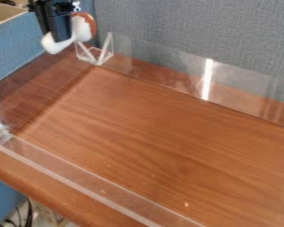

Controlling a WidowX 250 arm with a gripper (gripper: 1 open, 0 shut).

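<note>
At the top left of the camera view my dark gripper [59,21] is shut on a white object [54,43] with an orange-brown part beside it. The object hangs above the back left corner of the wooden table [156,133]. Its exact shape is too small to tell, and the fingertips are partly hidden by it.
Clear acrylic walls [247,87] line the table's back and front edges, with triangular brackets [95,55] at the left corners. The wooden surface is empty. Blue padded panels and a box stand at the left, and cables hang at the bottom left.
</note>
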